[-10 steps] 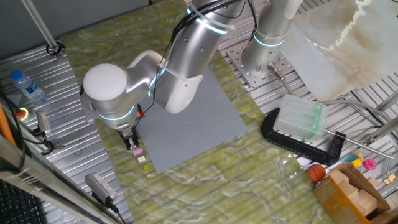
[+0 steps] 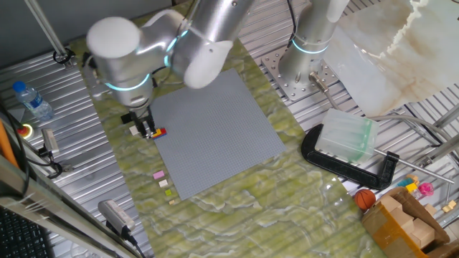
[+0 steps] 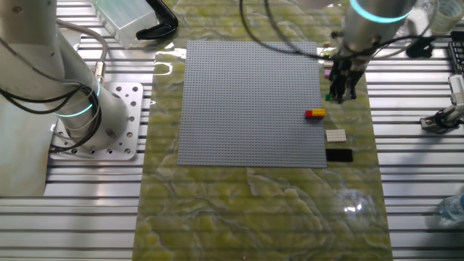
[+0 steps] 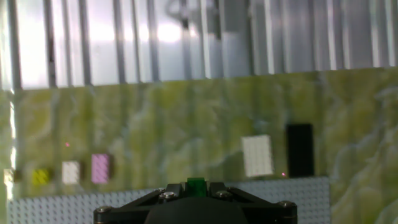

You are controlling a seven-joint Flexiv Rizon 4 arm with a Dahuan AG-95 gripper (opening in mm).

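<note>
In the wrist view, a green brick [image 4: 196, 188] sits between the fingertips of my gripper, which is shut on it. From exterior view 1, the gripper [image 2: 149, 135] hangs just beside a red and yellow brick pair [image 2: 159, 132] at the edge of the grey baseplate [image 2: 222, 132]. Exterior view 2 has the gripper [image 3: 344, 96] off the plate's right edge, apart from the red and yellow bricks [image 3: 315, 114]. The wrist view also has a white brick [image 4: 257, 155] and a black brick [image 4: 300, 150] on the green mat, right of the gripper.
A pink brick [image 4: 100, 168], a small white brick [image 4: 71, 172], a lime brick [image 4: 41, 176] and a beige one [image 4: 9, 176] line the mat beside the plate. A clear box [image 2: 346, 135] and black clamp [image 2: 344, 168] stand opposite. Most of the baseplate is bare.
The gripper has moved along the plate's edge, away from the pink brick and up to the red and yellow bricks. The loose bricks in sight keep their places.
</note>
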